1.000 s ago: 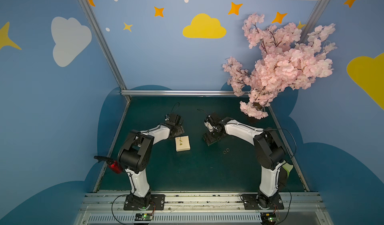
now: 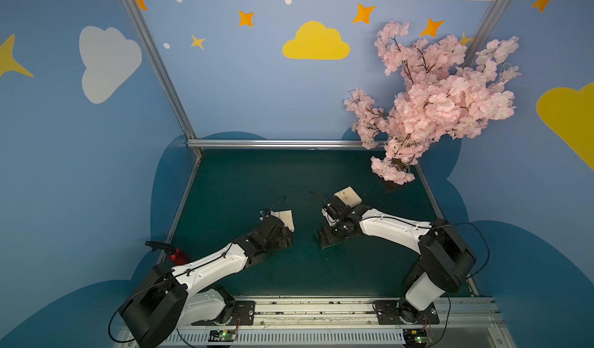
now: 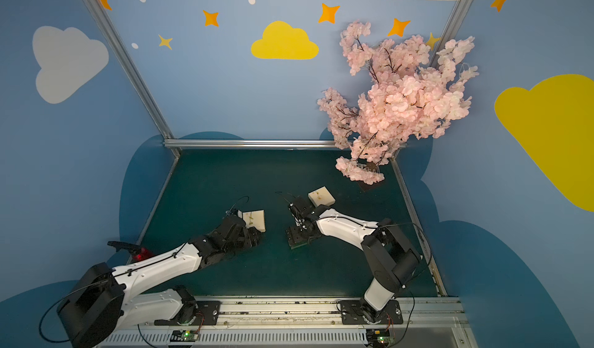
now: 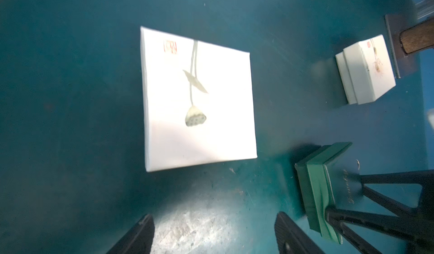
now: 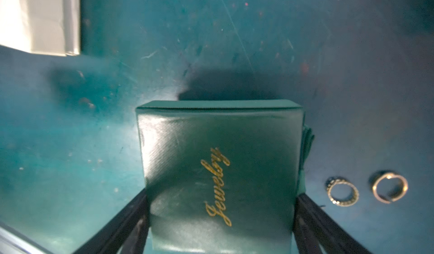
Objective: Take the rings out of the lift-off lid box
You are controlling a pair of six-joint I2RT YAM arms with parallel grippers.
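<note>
A green lift-off box (image 5: 221,172) marked "Jewelry" sits between the fingers of my right gripper, which stands open around it. Two rings, a beaded one (image 5: 342,191) and a plain one (image 5: 389,187), lie on the table beside the box's right side in the right wrist view. A white lidded box (image 4: 198,100) with a lotus print lies closer to my left gripper, which hangs above the table with its fingers apart and nothing between them.
A second white box (image 2: 347,195) stands behind the right gripper. The pink blossom tree (image 2: 420,112) fills the back right corner. The back left of the green table (image 2: 229,174) is clear.
Both arms have come toward the front of the table, the left one further, uncovering the white box at the right back. The green box has come forward with the right gripper.
</note>
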